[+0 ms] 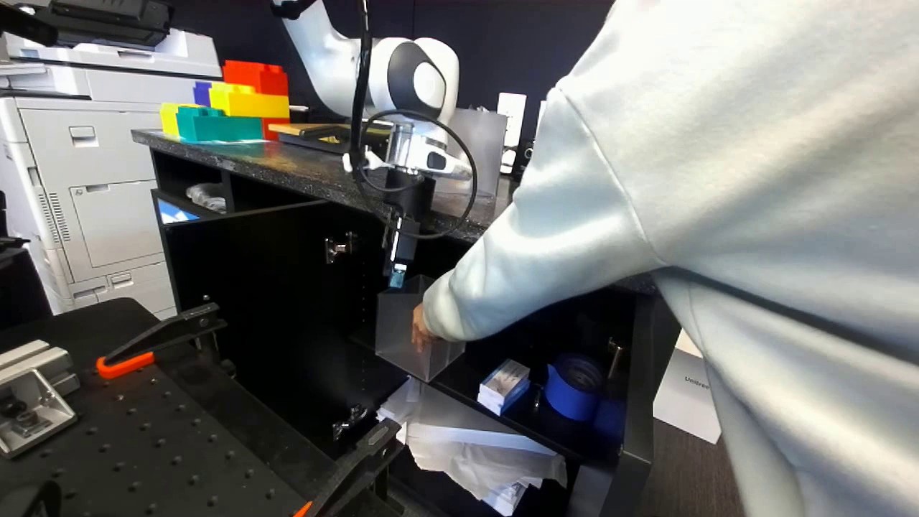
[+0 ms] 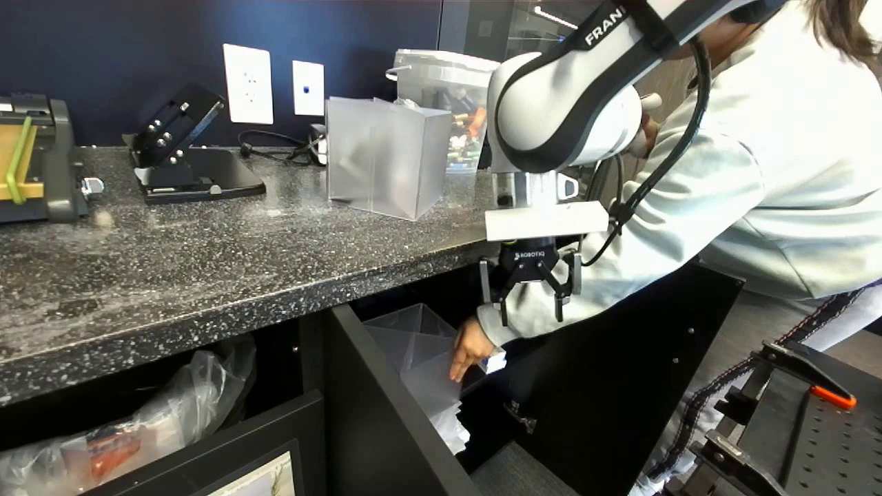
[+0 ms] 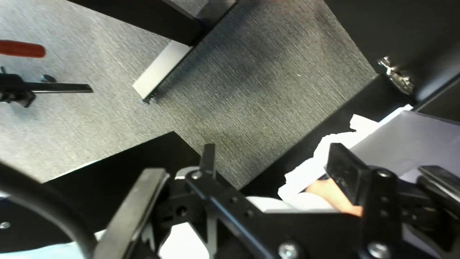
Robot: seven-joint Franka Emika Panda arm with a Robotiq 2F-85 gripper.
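My gripper [image 2: 530,311] is open, its two fingers apart with nothing between them. It hangs in front of the counter edge, over the open cabinet. In exterior view 1 the gripper [image 1: 398,274] is seen edge-on, just above a clear frosted bin [image 1: 398,332]. A person's hand [image 1: 420,329] holds that bin tilted in the cabinet. Exterior view 2 puts the bin [image 2: 409,351] lower and to the left of the fingers. In the wrist view the gripper has carpet behind its gap, and the bin's grey wall [image 3: 409,136] lies beyond the right finger.
The person's sleeve [image 1: 534,258] reaches in close beside my gripper. Another frosted bin [image 2: 384,157] stands on the counter [image 2: 207,264]. On the cabinet shelf are a small white box [image 1: 504,385] and a blue round object [image 1: 574,388]. An open cabinet door [image 2: 388,413] stands alongside.
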